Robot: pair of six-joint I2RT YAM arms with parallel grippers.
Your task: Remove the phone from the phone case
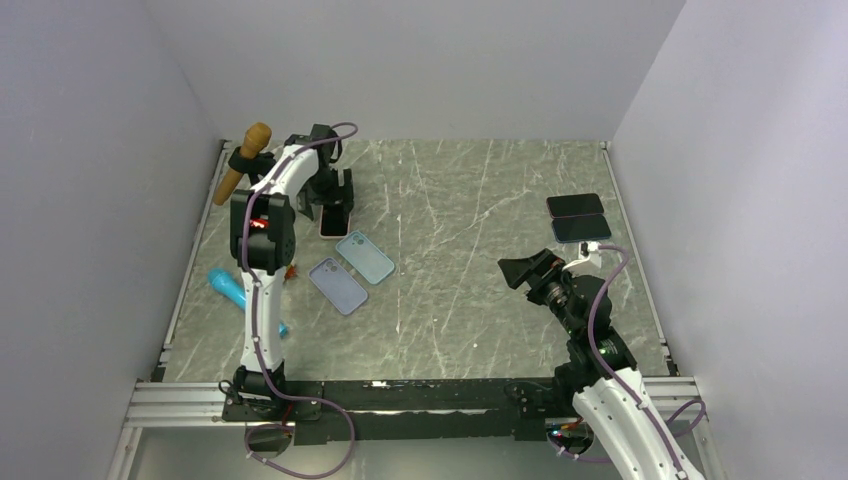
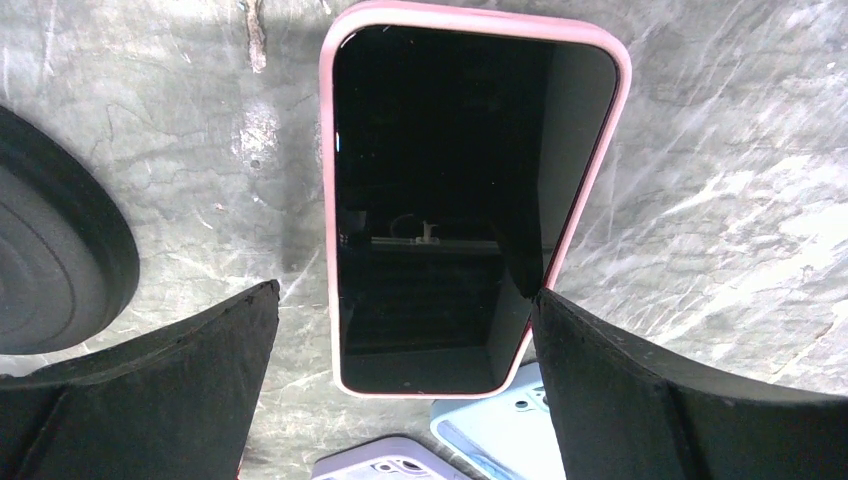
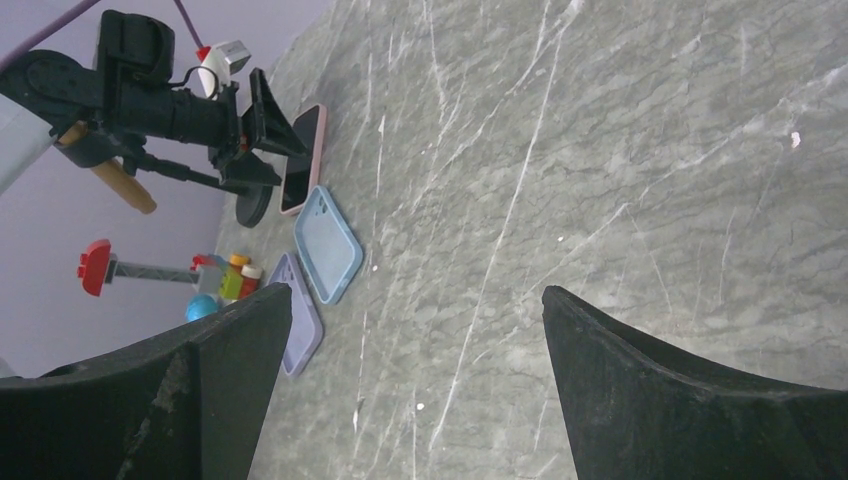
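Note:
A phone in a pink case (image 2: 440,200) lies screen up at the back left of the table, partly under my left arm in the top view (image 1: 335,222). My left gripper hangs open over it; in the left wrist view its fingers straddle the lower half, the right one at the case's edge, the left one apart from it. Whether that right finger touches cannot be told. My right gripper is open over the right of the table, nothing between its fingers.
Empty light-blue (image 1: 365,256) and lavender (image 1: 338,286) cases lie nearer the front. Two dark phones (image 1: 575,205) lie at right. A wooden mallet (image 1: 235,170) and blue object (image 1: 228,287) line the left. The centre is clear.

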